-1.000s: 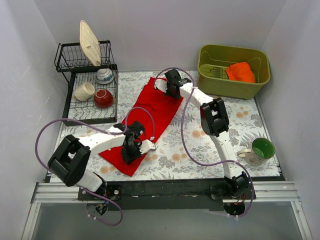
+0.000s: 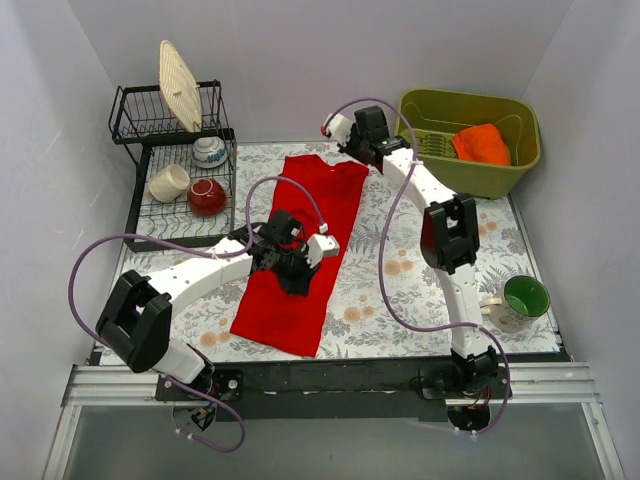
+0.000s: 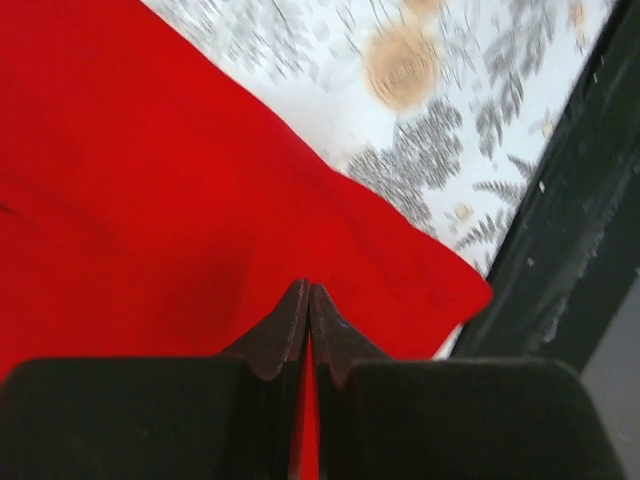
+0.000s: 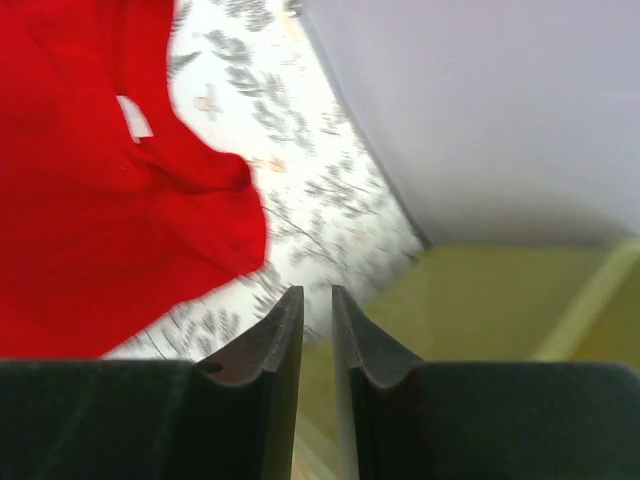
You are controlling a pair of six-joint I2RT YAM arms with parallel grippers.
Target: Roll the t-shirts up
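Observation:
A red t-shirt (image 2: 285, 318) lies as a long strip on the patterned table, running from the back toward the front edge. In the left wrist view its near corner end spreads beneath my left gripper, which is shut with nothing visible between its fingers. From above, that left gripper (image 2: 298, 288) hovers over the shirt's front half. My right gripper is slightly open and empty, a narrow gap between its tips. It hangs at the shirt's far right corner, beside the red fabric (image 4: 100, 230); contact with the cloth cannot be made out from above.
An olive basin (image 2: 465, 178) with an orange cloth (image 2: 482, 144) stands at the back right, close to my right gripper. A black dish rack (image 2: 135, 215) holds crockery at the left. The green-lined mug (image 2: 524, 298) sits front right. Patterned table between mug and shirt is clear.
The shirt's front end has swung right, so the strip lies less slanted. My left gripper went right and up. The right gripper moved up and right.

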